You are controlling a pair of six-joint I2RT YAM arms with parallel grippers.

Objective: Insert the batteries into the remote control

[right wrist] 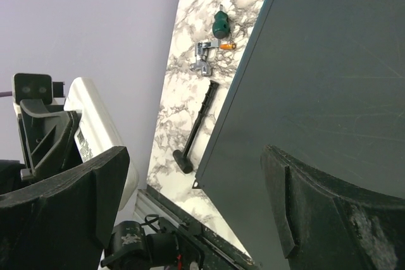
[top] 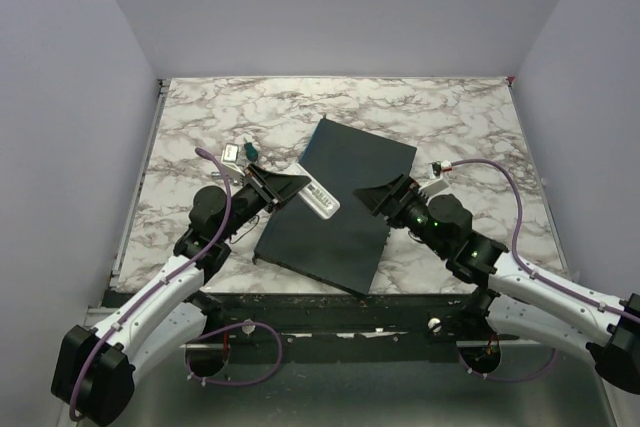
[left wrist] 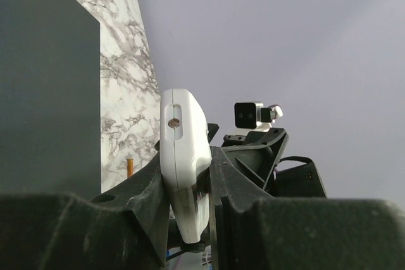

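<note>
A white remote (top: 314,191) is held in the air above the dark mat (top: 340,227) by my left gripper (top: 294,183), which is shut on it; in the left wrist view the remote (left wrist: 184,156) stands end-on between the fingers. In the right wrist view the remote (right wrist: 102,126) appears at the left. My right gripper (top: 378,193) is to the right of it, over the mat, with its fingers apart and nothing between them. No batteries can be made out for certain.
On the marble table left of the mat lie a green screwdriver (right wrist: 221,26), a metal tool (right wrist: 201,61) with a small orange piece (right wrist: 226,47), and a black hammer (right wrist: 191,135). The back of the table (top: 420,102) is clear.
</note>
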